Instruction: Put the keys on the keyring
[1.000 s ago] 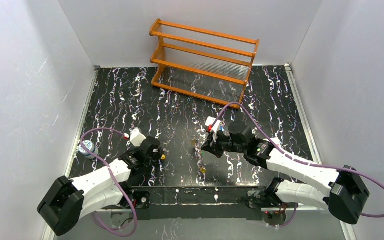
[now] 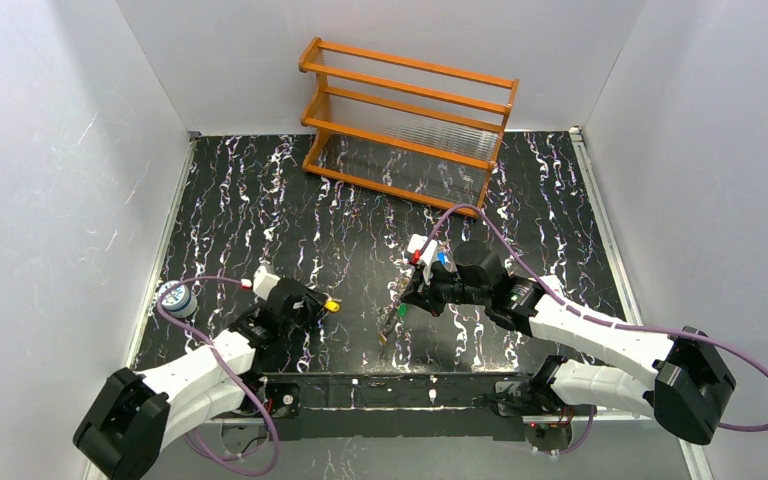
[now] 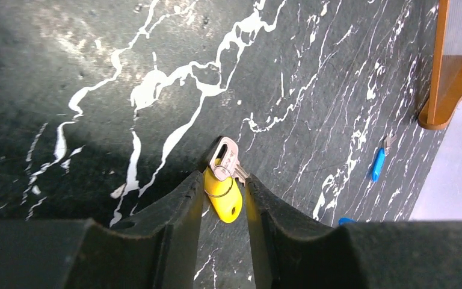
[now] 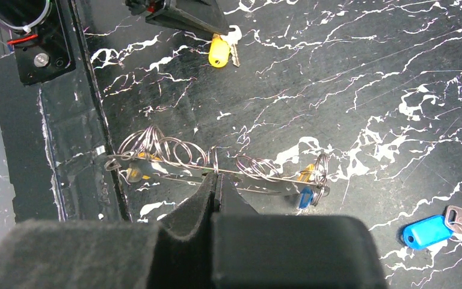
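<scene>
A yellow-tagged key (image 3: 224,201) with a thin ring lies on the dark table at my left gripper's (image 3: 222,180) tips. The left fingers stand partly open on either side of it, the left finger close to the tag's edge. My right gripper is shut on the keyring (image 4: 180,158), a long thin wire strung with several small rings; it spans both sides of the fingertips, with bits of yellow and blue tags at its ends. From above, the keyring (image 2: 392,322) hangs below the right gripper (image 2: 412,298). A blue-tagged key (image 4: 424,232) rests on the table.
A wooden rack (image 2: 400,120) stands at the back. At the left edge sits a small round tin (image 2: 177,300). Bare marble table lies between the arms and before the rack.
The left gripper has shifted slightly toward the front left, and the yellow tag now shows between its tips. The keyring's hanging part has swung; the right gripper has sunk slightly.
</scene>
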